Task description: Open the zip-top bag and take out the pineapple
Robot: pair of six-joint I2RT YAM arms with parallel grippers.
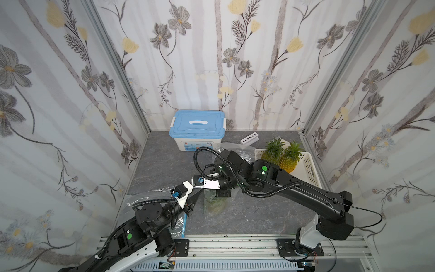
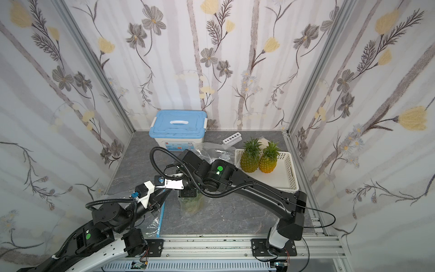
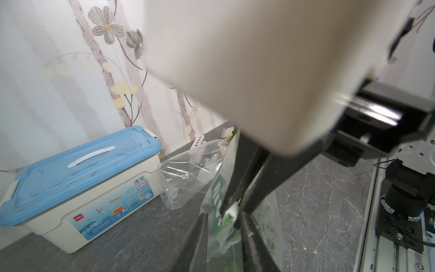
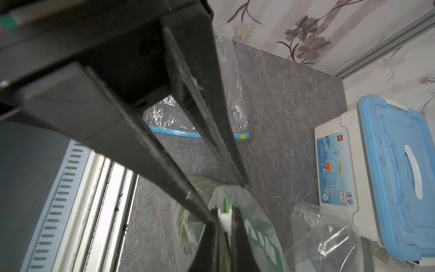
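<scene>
The translucent bag with green lettering stands in the middle of the counter, largely under the crossed arms in both top views. My right gripper is shut on its white-and-green top edge, seen pinched between dark fingertips in both wrist views. My left gripper reaches over from the left, fingers part open around that pinched top, one on either side. What the bag holds is unclear, only greenish through the plastic.
A lidded box and white test-tube rack stand at the back. A white basket with two pineapples is at right. A clear bag and a blue-zip bag lie on the counter.
</scene>
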